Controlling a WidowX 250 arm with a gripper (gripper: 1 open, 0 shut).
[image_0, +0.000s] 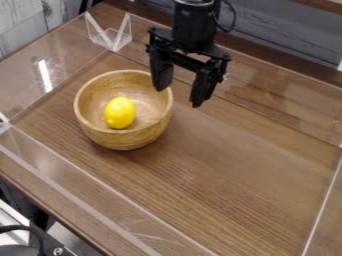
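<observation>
My black gripper is low over the table, just behind and to the right of a wooden bowl, with its two dark fingers spread apart and open. A yellow lemon-shaped object lies inside the bowl, in its front part. I cannot tell whether any finger touches the bowl's rim.
The wooden table is clear to the right and in front. A clear plastic item stands at the back left. A black cable shows at the lower left corner.
</observation>
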